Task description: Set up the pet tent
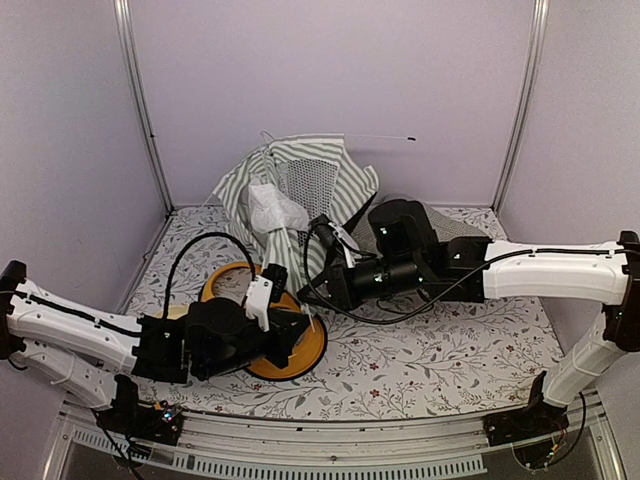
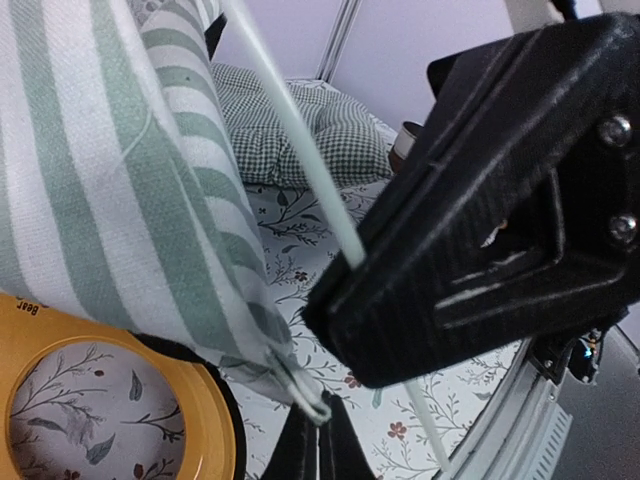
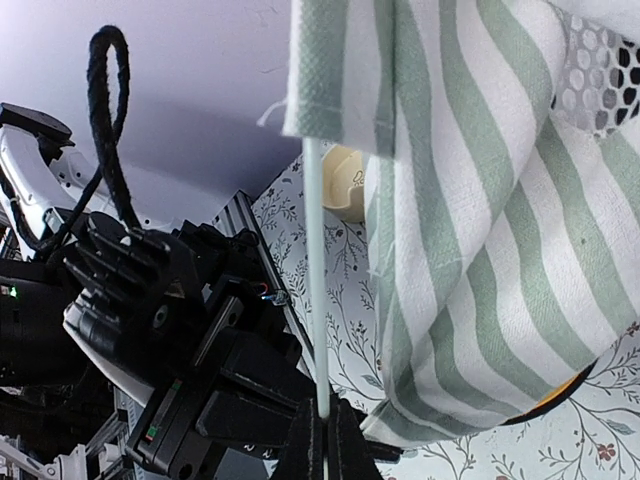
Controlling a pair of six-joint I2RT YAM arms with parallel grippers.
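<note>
The striped green-and-white tent fabric (image 1: 300,180) with mesh panel and white lining stands crumpled at the middle back, its lower corner drawn down between my grippers. My left gripper is shut at the tip of that striped corner (image 2: 290,385). My right gripper is shut on a thin pale pole (image 3: 316,250), which runs up under a striped sleeve. In the left wrist view the pole crosses the black body of the right gripper. Both grippers are close together above the orange ring.
An orange ring (image 1: 285,365) lies under the grippers. A checked grey cushion (image 2: 300,130) lies behind at the right. A small cream bowl (image 3: 342,195) appears in the right wrist view. The front right of the mat is clear.
</note>
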